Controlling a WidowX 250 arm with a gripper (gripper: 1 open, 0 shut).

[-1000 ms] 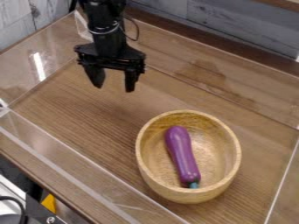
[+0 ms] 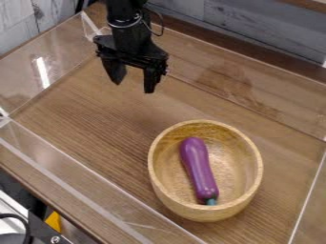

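My black gripper (image 2: 132, 69) hangs above the wooden surface at the upper middle, its two sides spread apart, open, with nothing seen between them. A light wooden bowl (image 2: 242, 181) sits at the lower right, apart from the gripper, and a long purple object (image 2: 197, 164) with a teal tip lies in it.
The wooden floor of the workspace (image 2: 102, 133) is clear across the left, middle and upper right. Walls edge it at the back and left. Dark cables and a yellow item lie outside at the lower left.
The arm and gripper have moved up in the view, toward the back, and slightly right. The bowl and purple object have not moved.
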